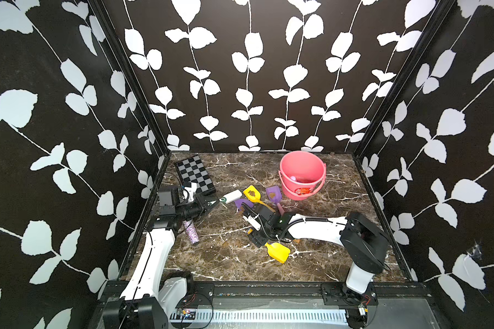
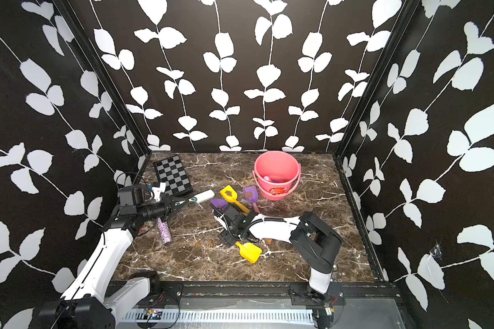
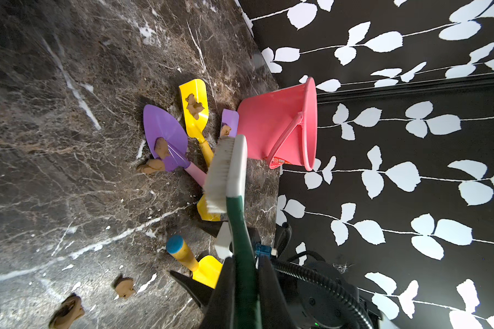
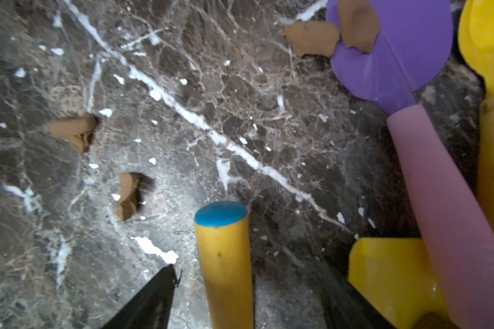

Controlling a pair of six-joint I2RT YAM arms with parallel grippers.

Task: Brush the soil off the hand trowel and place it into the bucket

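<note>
My left gripper (image 1: 213, 203) is shut on the green handle of a white-bristled brush (image 3: 237, 170), held above the counter. My right gripper is part open around a yellow handle (image 4: 225, 263) with a blue end, belonging to the front yellow shovel (image 1: 278, 252). Purple trowels (image 3: 162, 128) (image 1: 274, 192) and yellow shovels (image 3: 194, 96) lie at the centre, some with brown soil pieces (image 4: 359, 24) on them. The pink bucket (image 1: 303, 175) stands at the back right with something inside.
A checkered board (image 1: 194, 172) lies at the back left. A speckled pink roll (image 1: 191, 233) lies beside the left arm. Loose soil pieces (image 4: 71, 128) are on the marble counter (image 1: 340, 213).
</note>
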